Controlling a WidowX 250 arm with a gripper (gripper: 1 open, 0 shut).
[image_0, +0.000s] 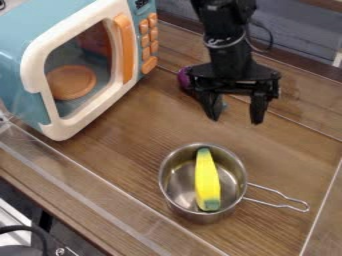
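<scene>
My black gripper hangs open over the back of the wooden counter, right of the toy microwave. A purple object lies just behind and left of its fingers, mostly hidden by the gripper. A steel pan with a wire handle sits at the front, holding a yellow object with a green tip.
The blue-and-white toy microwave stands at the left with its opening facing the counter and an orange disc inside. The wood between the microwave, the pan and the gripper is clear. A wall runs along the back.
</scene>
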